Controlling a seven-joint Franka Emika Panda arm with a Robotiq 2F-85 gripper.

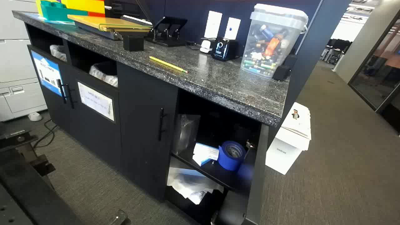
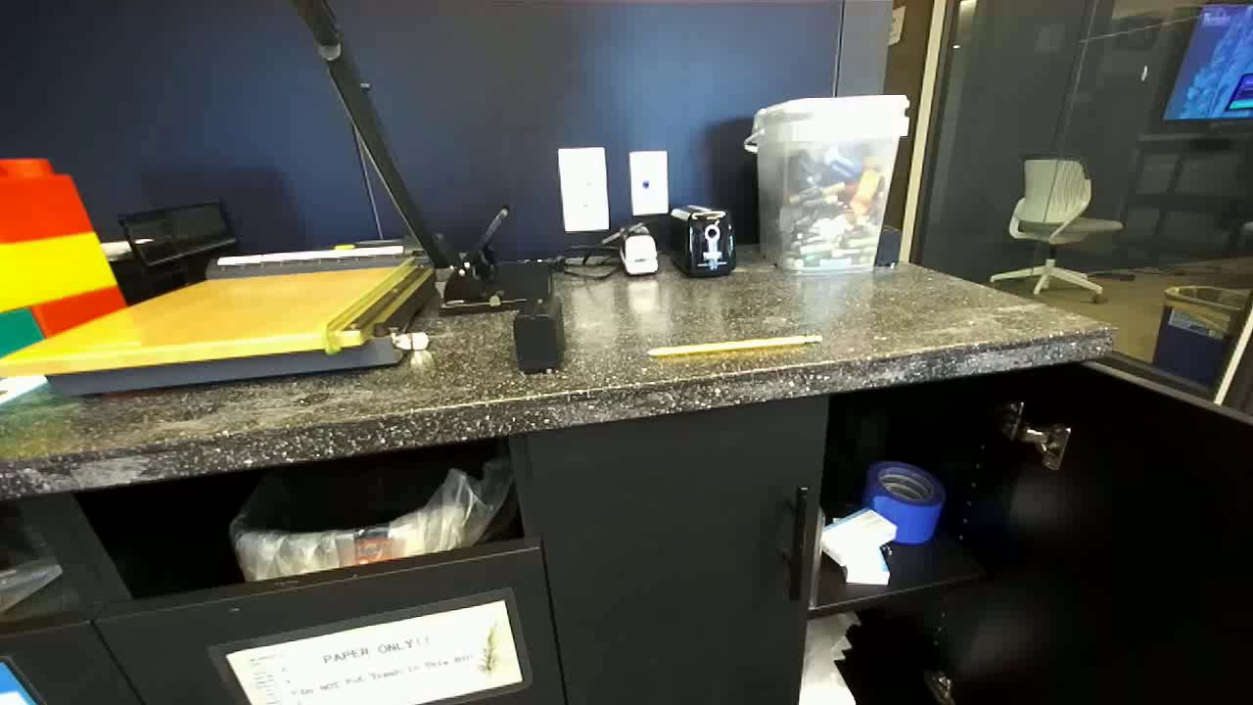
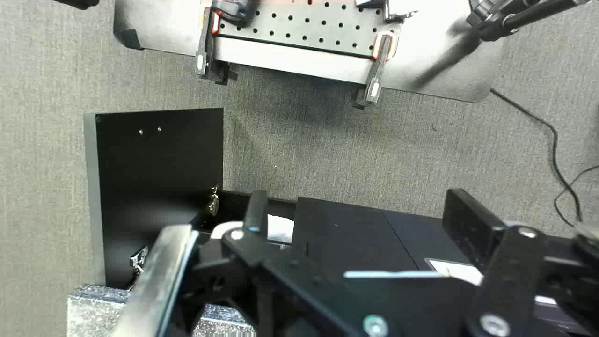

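My gripper stands open in the wrist view, its two black fingers wide apart with nothing between them. Below and beyond them show the cabinet fronts, the carpet and an open cabinet door (image 3: 160,185). Neither exterior view shows the gripper. On the speckled countertop (image 2: 705,311) lies a yellow pencil (image 2: 734,347), close to the front edge. Inside the open cabinet, a blue tape roll (image 1: 231,155) and a small white-and-blue box (image 1: 205,153) rest side by side on the shelf (image 1: 221,178).
A lidded tub of batteries (image 2: 828,194) stands at the counter's right end. A paper cutter (image 2: 235,323), a black block (image 2: 539,335) and a black device (image 2: 704,242) also occupy the counter. A white carton (image 1: 287,144) sits on the floor beside the cabinet.
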